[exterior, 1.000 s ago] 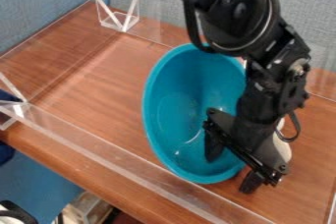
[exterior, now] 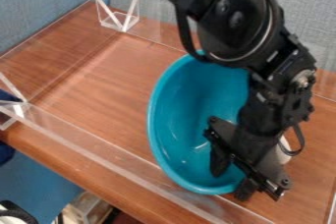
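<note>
A turquoise bowl (exterior: pixel 179 120) lies on the wooden table inside clear walls. The black robot arm comes down from the top over its right side, and its gripper (exterior: pixel 237 174) is at the bowl's lower right. The gripper looks shut, but whatever is between its fingers is hidden by its own body. Part of a white object (exterior: pixel 284 151) shows behind the gripper on the right.
Clear plastic edges run along the table (exterior: pixel 73 81). A clear angular bracket (exterior: pixel 116 17) stands at the back left. The left part of the table is bare. Blue floor and assorted items lie beyond the lower-left edge.
The arm and gripper have shifted slightly right and down over the last second, and the bowl has moved slightly right with them.
</note>
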